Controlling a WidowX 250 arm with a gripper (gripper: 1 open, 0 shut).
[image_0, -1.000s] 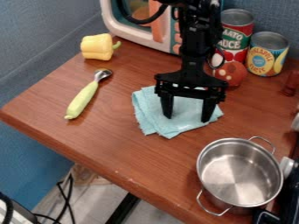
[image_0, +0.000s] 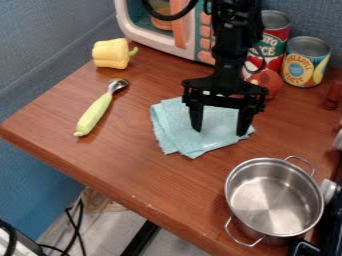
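Note:
A folded light-blue cloth (image_0: 187, 135) lies on the wooden table (image_0: 94, 150). My black gripper (image_0: 221, 122) hangs over it from above, its two fingers spread apart and pointing down with the tips at or just above the cloth; whether they touch it I cannot tell. Nothing shows held between the fingers.
A steel pot (image_0: 271, 205) stands front right. A scoop with pale green handle (image_0: 94, 112) and a yellow pepper toy (image_0: 112, 54) lie left. Cans (image_0: 306, 63), a red round object (image_0: 269, 82) and a toy microwave (image_0: 164, 30) line the back.
My gripper has shifted slightly right, and earlier rose a little from its lower position on the cloth. The other things look unmoved.

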